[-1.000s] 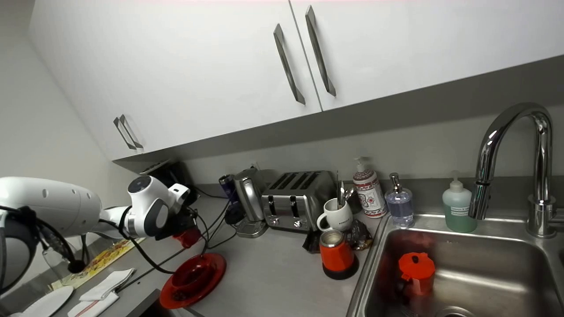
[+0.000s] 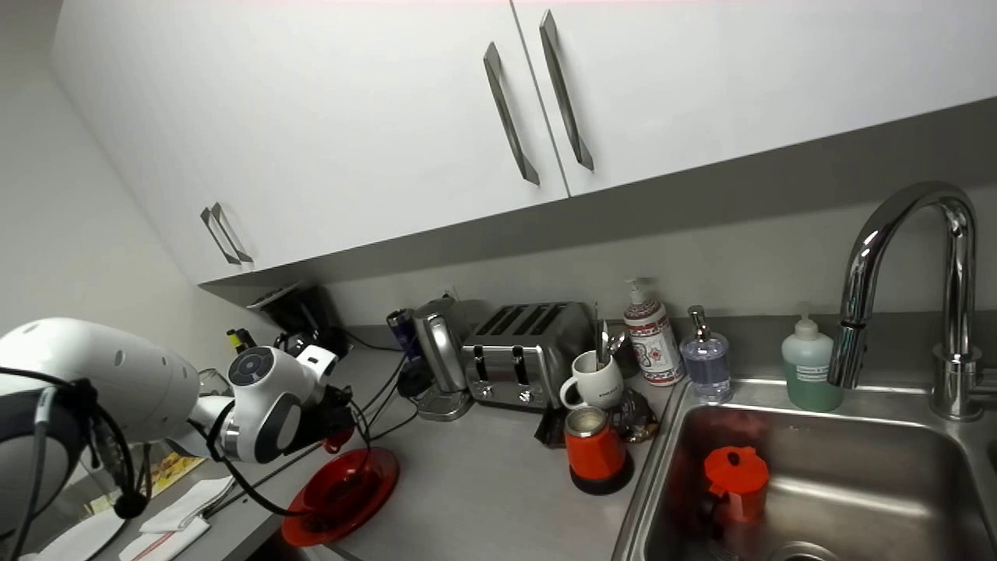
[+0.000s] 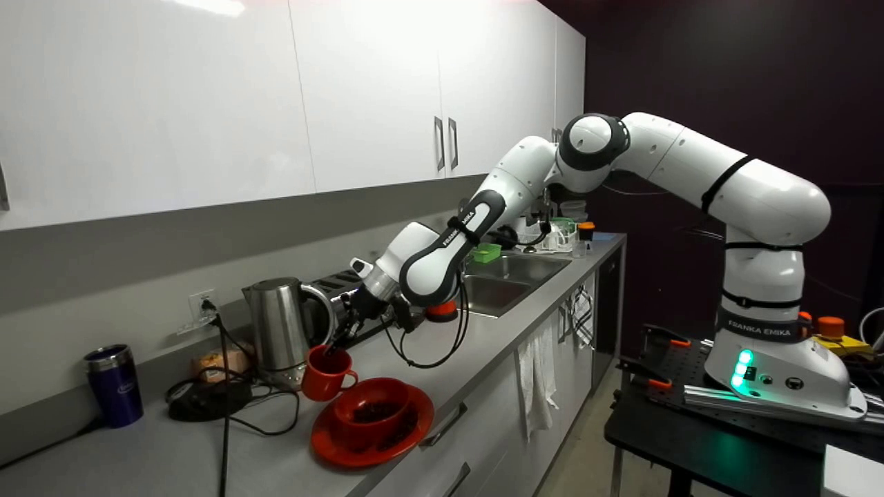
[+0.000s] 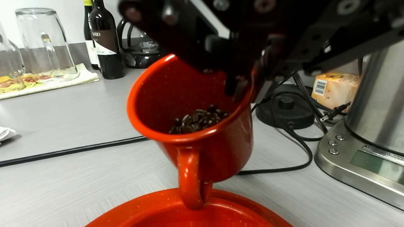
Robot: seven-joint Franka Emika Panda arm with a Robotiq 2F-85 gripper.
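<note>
In the wrist view a red mug [image 4: 223, 151] hangs tilted, dark beans [image 4: 199, 120] lying inside it. My gripper is shut on the mug's rim, on the side away from the handle; the dark fingers partly hide that rim. Exterior view 2 has the mug [image 3: 323, 377] just above the counter, beside a red bowl [image 3: 373, 426] that stands on a red plate [image 3: 418, 411]. Dark beans lie in the bowl and also on the plate. In exterior view 1 the arm largely covers the mug.
A steel kettle [image 3: 277, 327] stands close behind the mug, with black cables [image 4: 299, 147] around its base. A purple tumbler [image 3: 113, 389] is at the left of exterior view 2. Counter [image 2: 449, 486] with a red-orange jar standing on it lies between the plate and the sink [image 2: 841, 477].
The arm and gripper have shifted and turned in exterior view 1. The mug, clearly visible beyond the plate earlier, is now mostly behind the gripper. Bowl and plate have stayed put.
</note>
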